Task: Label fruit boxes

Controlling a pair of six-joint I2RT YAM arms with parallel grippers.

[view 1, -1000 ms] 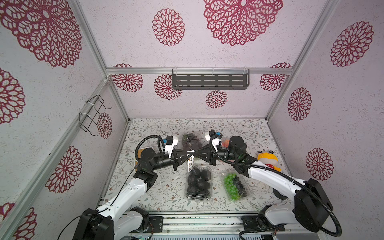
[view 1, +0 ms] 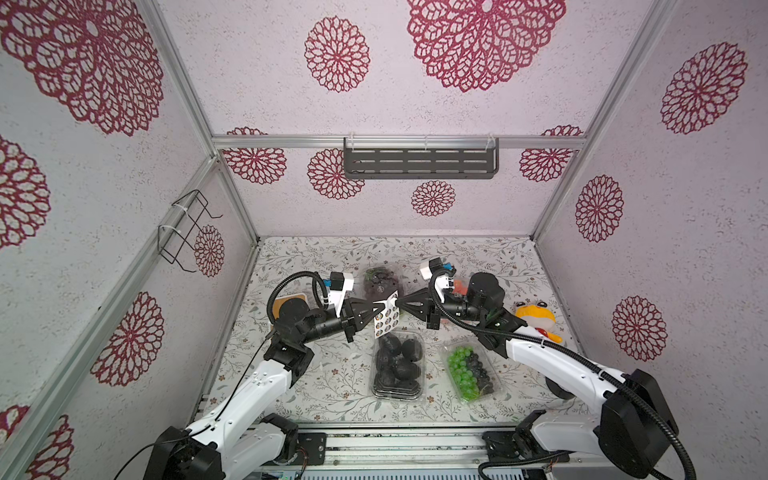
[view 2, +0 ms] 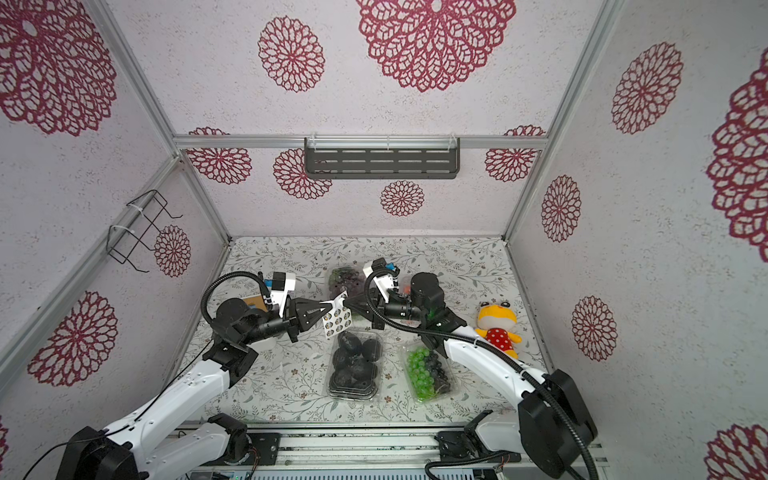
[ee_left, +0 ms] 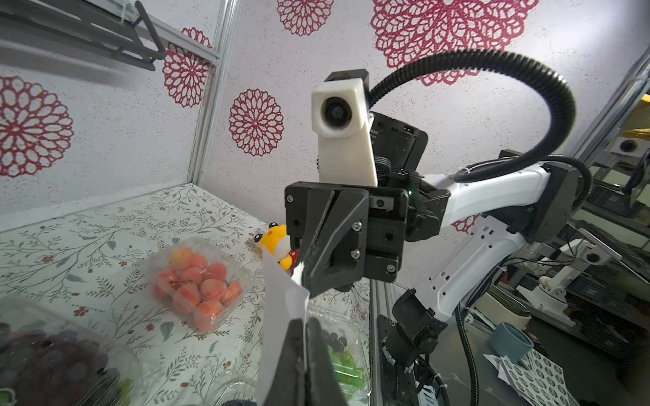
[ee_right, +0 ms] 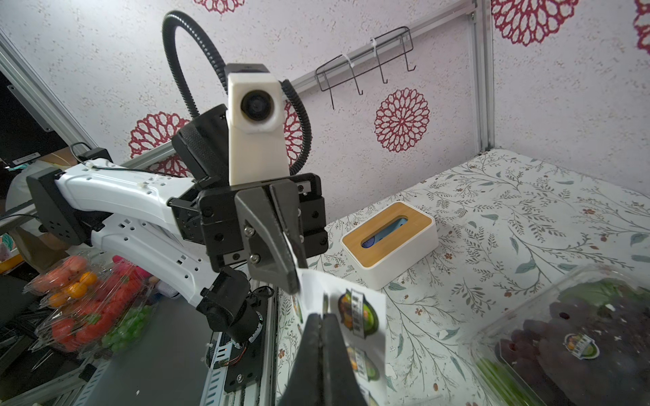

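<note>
The white label sheet [view 1: 386,320], with rows of round fruit labels, hangs from my left gripper, which is shut on its edge. My right gripper is shut close beside the sheet's upper edge, facing the left one. At its tips a thin white piece [ee_left: 298,272] shows, apparently a label; whether it is free of the sheet cannot be told. Below the sheet stands a clear box of dark fruit [view 1: 397,368]. The dark grape box [ee_right: 582,365] behind bears a round label [ee_right: 581,346]. The peach box [ee_left: 199,287] shows no label.
To the right lies a box of green and black grapes [view 1: 472,372]. A yellow plush toy [view 2: 497,324] sits by the right wall. The wood-topped tissue box [ee_right: 392,237] is at the left. The table's back strip is clear.
My right gripper has backed a little to the right, opening a small gap between the two grippers. The sheet has swung round and shows more of its labels. My left arm has barely moved.
</note>
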